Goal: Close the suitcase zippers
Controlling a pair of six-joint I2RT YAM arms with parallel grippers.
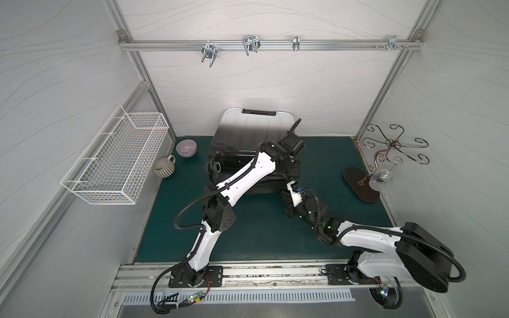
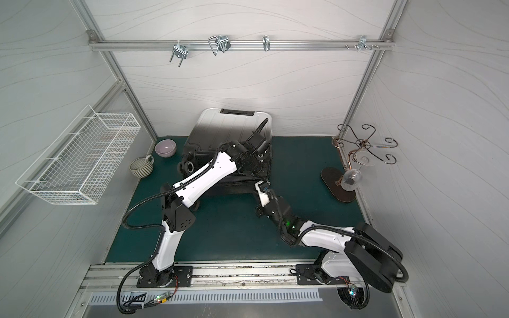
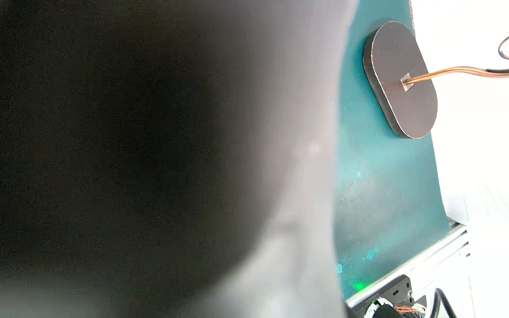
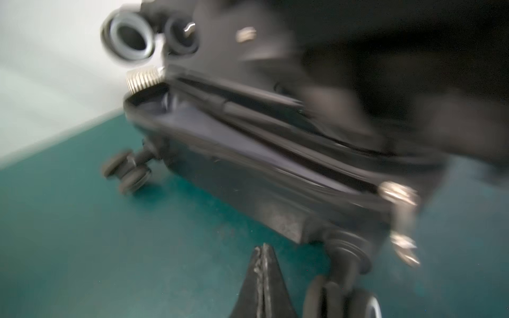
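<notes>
The black suitcase point(image 1: 254, 129), with a silver-grey shaded top, stands at the table's back. In the right wrist view its lower shell point(image 4: 222, 164) shows a long gap along the zipper line. A blurred shiny metal piece point(image 4: 403, 222) hangs at that shell's right corner; I cannot tell whether it is a zipper pull. My left gripper point(image 1: 288, 167) is at the suitcase's right side, its fingertips hidden. Dark blur fills most of the left wrist view. My right gripper is shut before the suitcase's right caster, nothing visible between its fingertips.
A lilac bowl point(image 1: 186, 148) and striped mug point(image 1: 164, 167) stand left of the suitcase. At right is a metal stand on an oval base point(image 1: 355, 185). A wire basket point(image 1: 119, 159) hangs on the left wall. Front table is clear.
</notes>
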